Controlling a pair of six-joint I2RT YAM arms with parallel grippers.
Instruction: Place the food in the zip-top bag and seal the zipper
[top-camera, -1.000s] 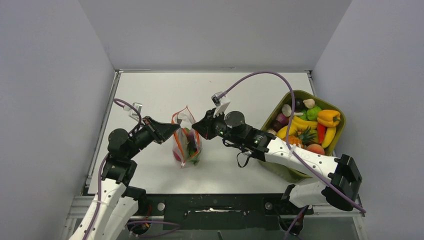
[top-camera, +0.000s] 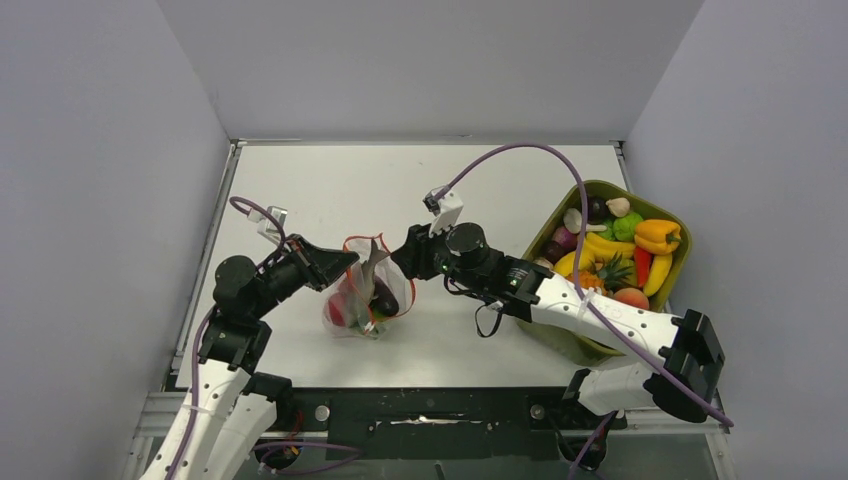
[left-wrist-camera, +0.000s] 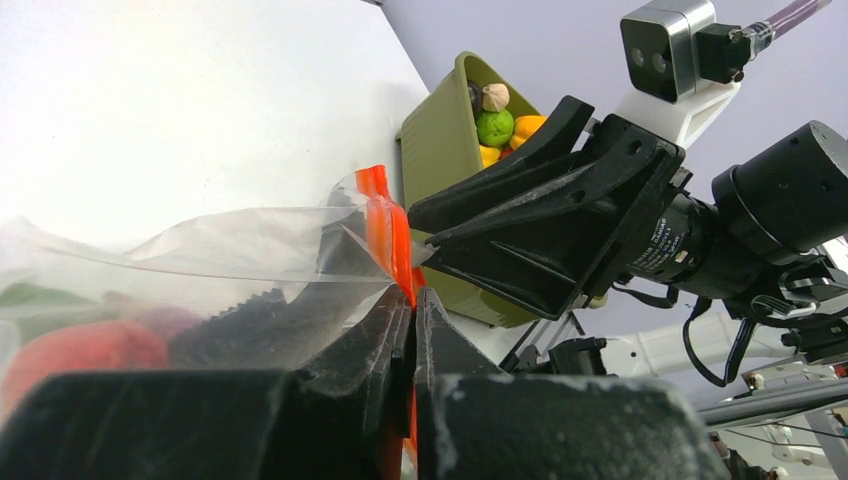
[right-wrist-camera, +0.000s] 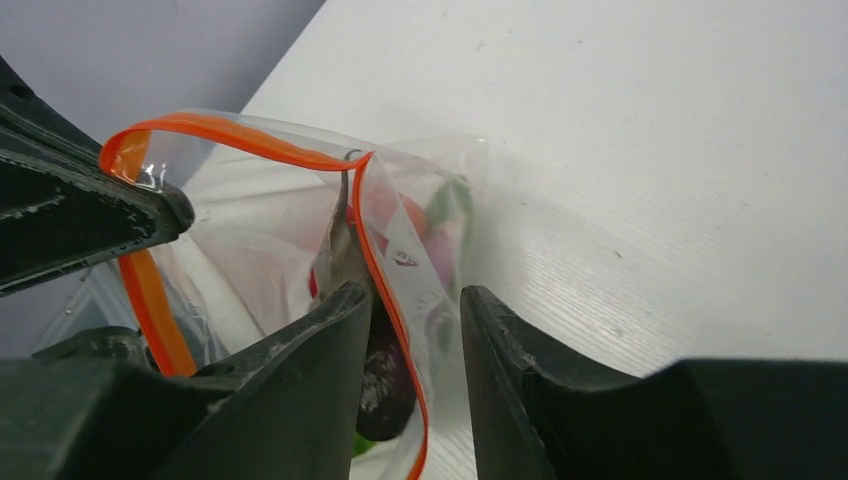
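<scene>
The clear zip top bag (top-camera: 345, 312) with an orange zip edge (right-wrist-camera: 240, 138) hangs with its mouth open between the grippers. Inside are a dark eggplant (right-wrist-camera: 388, 385) and a red item (left-wrist-camera: 85, 352), blurred through the plastic. My left gripper is shut on the bag's orange edge. Opposite it, my right gripper stands part open at the bag's other side. In the right wrist view the orange edge runs down between its fingers, with a visible gap to the right finger.
A green bin (top-camera: 683, 262) of several fruits and vegetables stands at the right, beyond my right arm. White table (top-camera: 300, 180) lies clear behind the bag. Grey walls close in both sides.
The right gripper's fingers have spread. The bag's near right edge has swung away from them, down and rightward, and the mouth looks wider. My left gripper keeps almost the same place.
</scene>
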